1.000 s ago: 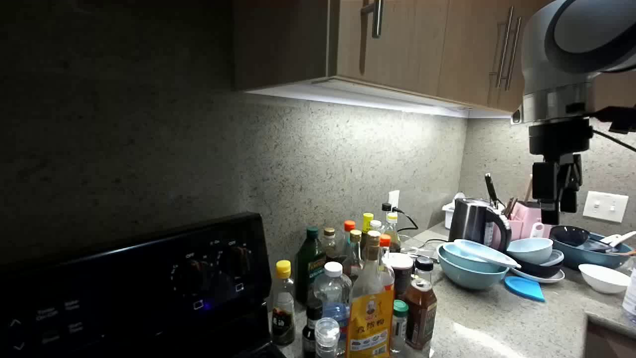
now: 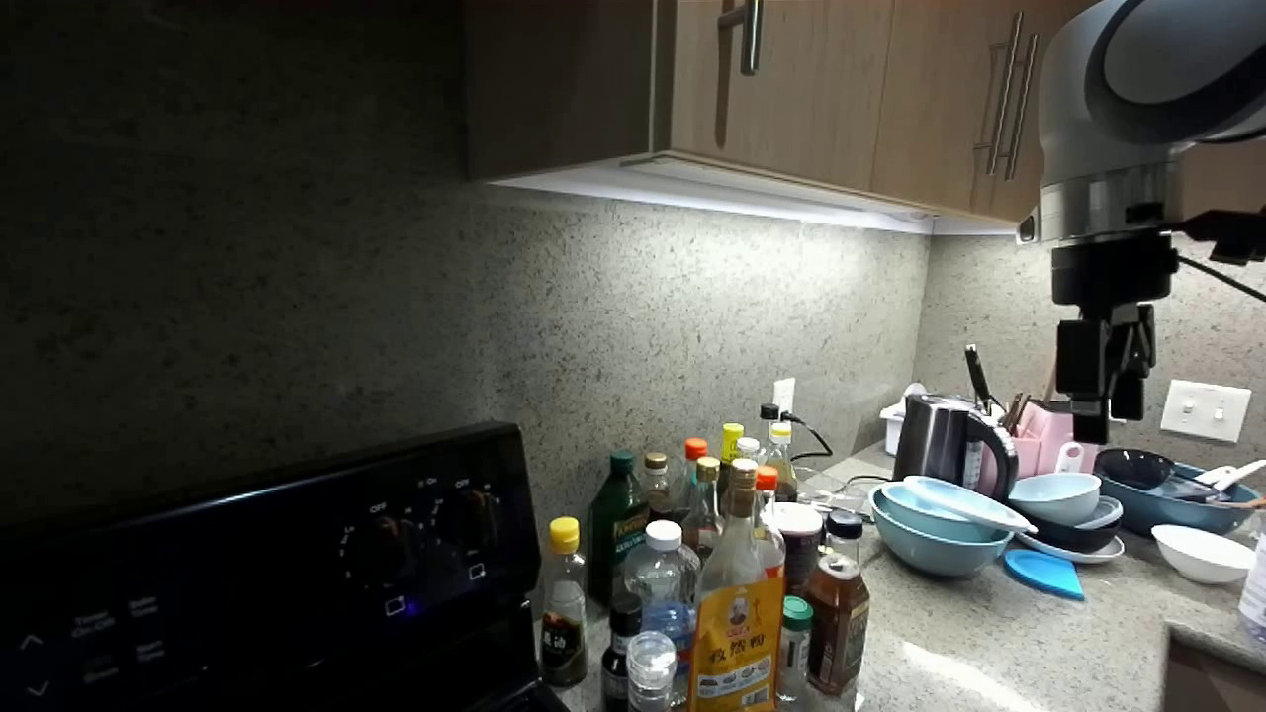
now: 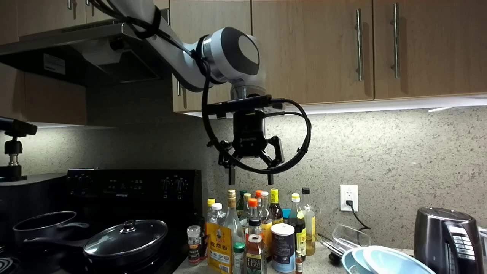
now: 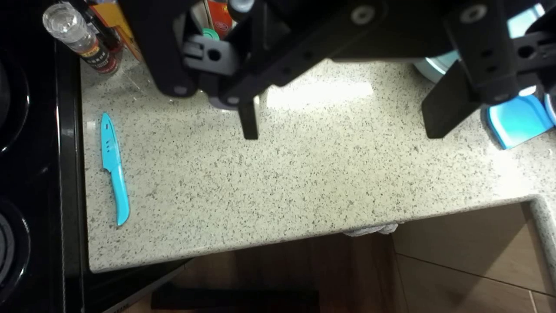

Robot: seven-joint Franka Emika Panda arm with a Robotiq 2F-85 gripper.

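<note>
My gripper [image 3: 251, 179] hangs above the counter in front of the bottles, fingers pointing down. Its fingers are wide open, and the wrist view shows only bare counter between the fingertips. Exterior view 1 has the gripper [image 2: 1110, 409] at the upper right, seen from the side. On the counter near the stove edge lies a light blue knife [image 4: 115, 169], at the left of the wrist view and away from the fingers.
Bottles crowd the wall side, among them one with a yellow label [image 2: 733, 629]. Stacked blue bowls [image 2: 938, 540], a kettle [image 3: 449, 237] and a blue flat piece [image 4: 518, 121] stand farther right. A lidded pan [image 3: 125, 242] sits on the stove. The front counter [image 4: 312, 177] is largely clear.
In exterior view 1 the gripper has shifted very slightly to the left. Nothing else there has visibly moved.
</note>
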